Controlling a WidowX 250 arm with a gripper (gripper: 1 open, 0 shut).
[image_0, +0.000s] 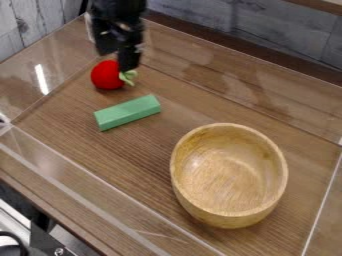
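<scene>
My black gripper (118, 45) hangs over the upper left of the table, open, a little above a red tomato-like object (107, 76) with green leaves. A green block (127, 113) lies below the red object, tilted diagonally. A large yellow bowl (229, 173) sits at the lower right.
The wooden table (281, 70) is clear on the upper right and in the lower left. Dark cables (11, 243) lie at the lower-left edge.
</scene>
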